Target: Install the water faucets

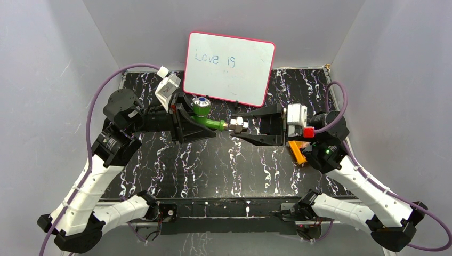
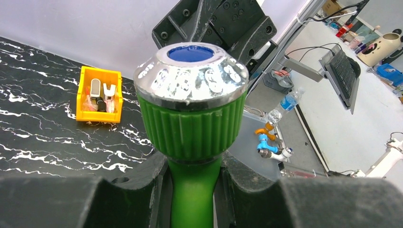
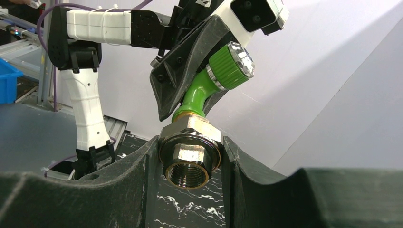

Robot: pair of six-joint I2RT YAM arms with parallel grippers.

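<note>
Over the middle of the table, a green faucet [image 1: 201, 110] with a silver, blue-capped knob hangs in the air. My left gripper is shut on its green body. A hexagonal metal fitting [image 3: 192, 126] sits on the faucet's outlet end, and its open threaded hole faces the right wrist camera. Around that fitting, my right gripper is shut, one finger on each side. In the top view a short brass-coloured length [image 1: 227, 126] shows between the green outlet and the fitting. How deep the threads are engaged is hidden.
An orange bin [image 2: 118, 95] with small items stands on the black marbled table [image 2: 38, 128], partly under the right arm in the top view. A red-edged whiteboard [image 1: 229, 69] leans at the back. The front middle of the table is clear.
</note>
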